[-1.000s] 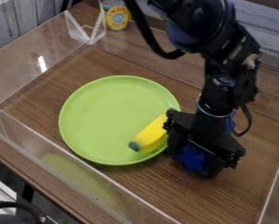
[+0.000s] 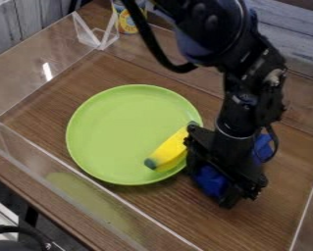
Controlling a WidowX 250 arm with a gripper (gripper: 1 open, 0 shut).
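My gripper [image 2: 225, 172] is low over the right part of the wooden table, its fingers open around a blue object [image 2: 209, 179] that is mostly hidden by them. Another blue piece [image 2: 264, 147] shows behind the gripper on the right. Just left of the fingers, a yellow banana-like item [image 2: 167, 153] lies on the right side of a green plate [image 2: 113, 132].
Clear plastic walls [image 2: 22, 78] border the table. A can with a yellow label [image 2: 126, 20] stands at the back. The wood at the upper left and lower right is bare.
The gripper has shifted very slightly at the blue object; the plate and yellow item look unmoved.
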